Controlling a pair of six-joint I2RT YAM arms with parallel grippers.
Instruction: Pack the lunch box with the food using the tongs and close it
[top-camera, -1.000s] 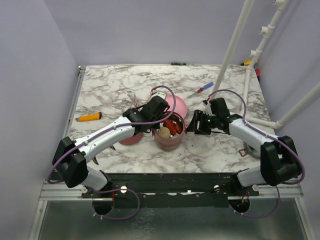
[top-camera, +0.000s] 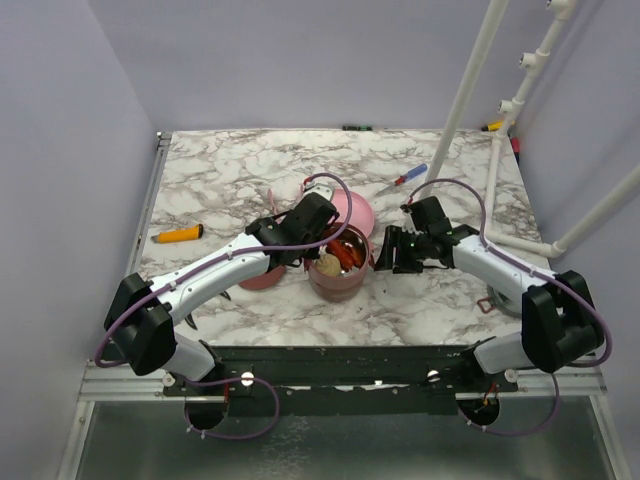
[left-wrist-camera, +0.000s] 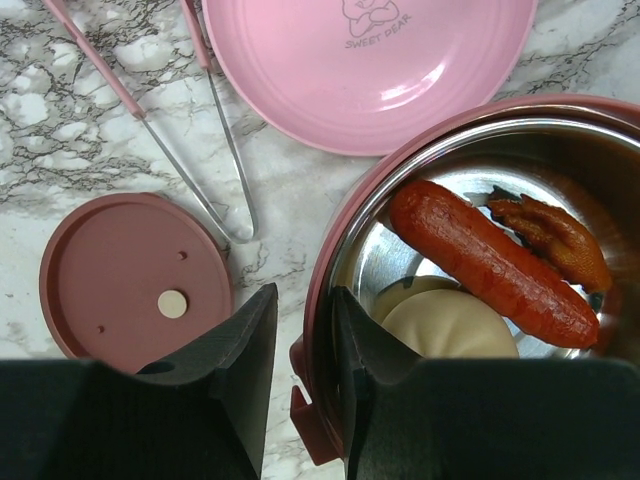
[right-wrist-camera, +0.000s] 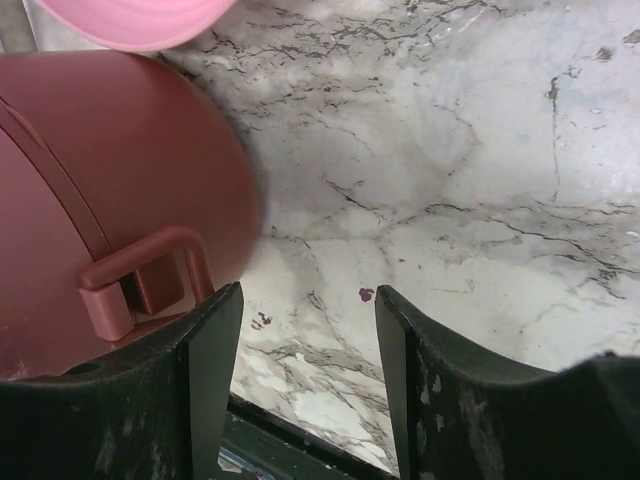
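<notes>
The lunch box (top-camera: 336, 285) is a round dark-pink container with a steel inside. In it lie a sausage (left-wrist-camera: 490, 262), a brown piece of food (left-wrist-camera: 560, 238) and a pale bun (left-wrist-camera: 450, 326). My left gripper is part open astride the box's left rim, one finger outside and one inside, with a gap on the outer side. My right gripper stands open over the marble, right of the box, nothing between its fingers. The box's side handle (right-wrist-camera: 150, 262) is close to its left finger. Behind the box lies a pink plate (left-wrist-camera: 370, 90).
A round lid (left-wrist-camera: 115, 290) lies left of the box, tongs (left-wrist-camera: 215, 130) behind it. An orange-handled tool (top-camera: 178, 234) is at far left. A blue-handled screwdriver (top-camera: 410, 175) and white pipes (top-camera: 465, 95) stand at back right. Marble right of the box is clear.
My right gripper is now slightly closer to the box. The left arm and the box look unmoved.
</notes>
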